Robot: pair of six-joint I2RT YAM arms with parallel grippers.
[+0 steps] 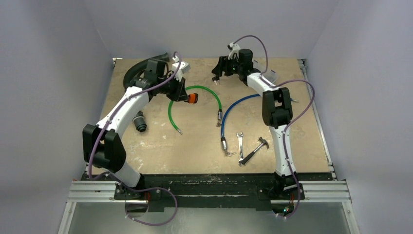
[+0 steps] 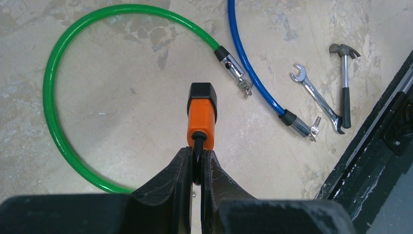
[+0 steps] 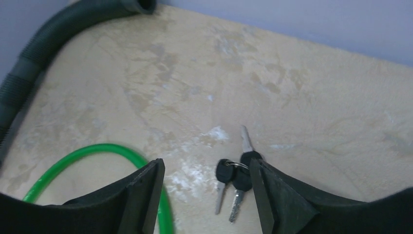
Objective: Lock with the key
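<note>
An orange-and-black lock (image 2: pixel 201 119) is pinched by its thin black part in my left gripper, above the table inside the green hose's curve. My right gripper is at the back of the table, its fingers parted. Several black-headed keys on a ring (image 3: pixel 242 183) appear in the right wrist view, just beside the right-hand finger (image 3: pixel 265 190), whose tip overlaps one key head. No key looks clamped between the fingers. In the top view the keys (image 1: pixel 216 81) show under the right gripper; they rest on the table.
A green hose (image 1: pixel 217 100) and a blue hose (image 1: pixel 234 104) curve across the middle. A wrench (image 1: pixel 240 146) and a hammer (image 1: pixel 255 152) lie at the front right. A dark corrugated hose (image 1: pixel 130 73) lies back left; a clear tray (image 1: pixel 271 75) stands behind the right arm.
</note>
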